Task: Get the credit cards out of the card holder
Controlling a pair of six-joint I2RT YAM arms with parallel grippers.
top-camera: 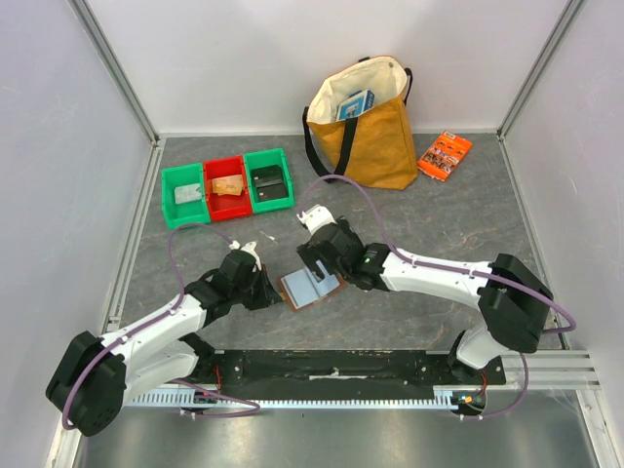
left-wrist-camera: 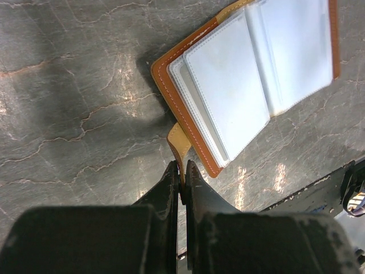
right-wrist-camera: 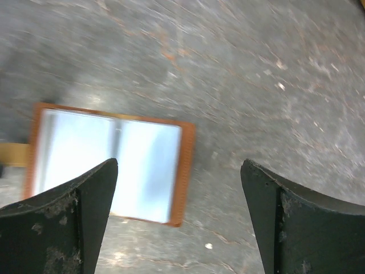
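Observation:
The brown card holder (top-camera: 307, 290) lies spread flat near the table's front, its white sleeves (left-wrist-camera: 228, 85) facing up. Its tan strap (left-wrist-camera: 180, 142) is pinched in my left gripper, which is shut on it. Over the holder's right part hangs my right gripper, open, with nothing between its fingers. In the right wrist view the card holder (right-wrist-camera: 185, 165) shows below and left of that gap, partly behind the left finger (right-wrist-camera: 85, 211). No coloured card shows; whether the pale sleeves hold cards I cannot tell.
Green and red bins (top-camera: 226, 185) stand at the back left, with a few items inside. A yellow tote bag (top-camera: 375, 151) and an orange packet (top-camera: 445, 156) are at the back. Bare table lies to the right.

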